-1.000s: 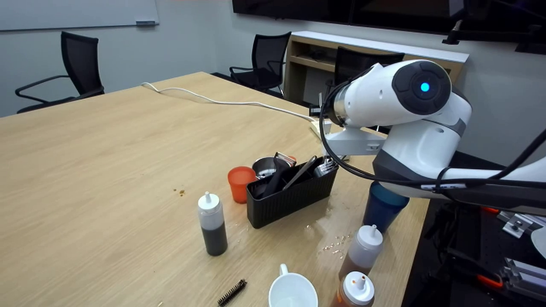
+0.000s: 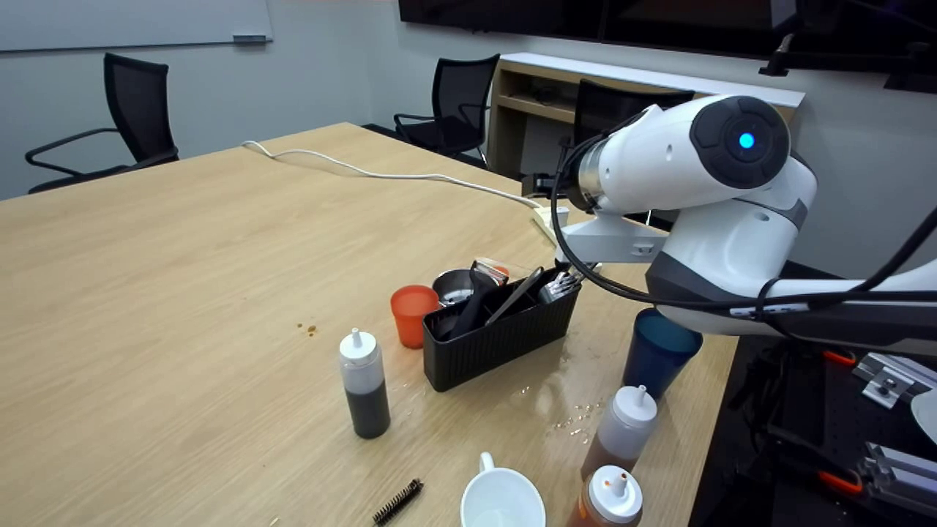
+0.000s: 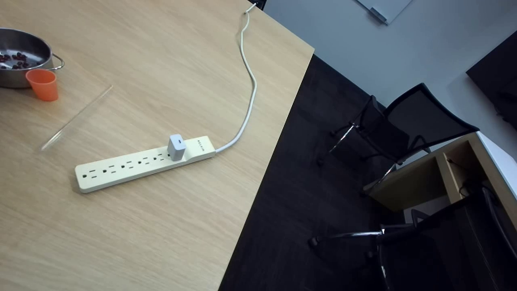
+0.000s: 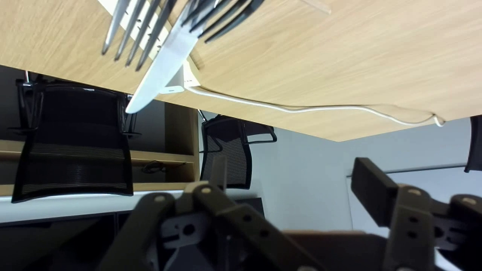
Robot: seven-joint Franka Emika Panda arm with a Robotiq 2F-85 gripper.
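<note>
In the wrist view my gripper is open, its dark fingers (image 4: pixel 371 189) well apart and the gap between them empty. Several forks (image 4: pixel 135 34) and a knife (image 4: pixel 165 67) show at the top of that view. From outside, part of the gripper (image 2: pixel 537 186) shows above the far end of a black caddy (image 2: pixel 501 351) that holds utensils, with fork tines (image 2: pixel 560 287) at that end. A thin clear straw (image 3: pixel 77 116) lies on the table, close to an orange cup (image 3: pixel 43 85).
A cream power strip (image 3: pixel 140 165) lies beyond the caddy. Around the caddy stand a red cup (image 2: pixel 413 315), a metal pot (image 3: pixel 24 75), a dark-filled bottle (image 2: pixel 364 386), a blue cup (image 2: pixel 659 351) and a white mug (image 2: pixel 502 501). The table's left side is largely clear.
A thin upright piece at the gripper's tip is gone from there, and a faint clear line now shows behind the caddy. The arm has shifted slightly right and up.
</note>
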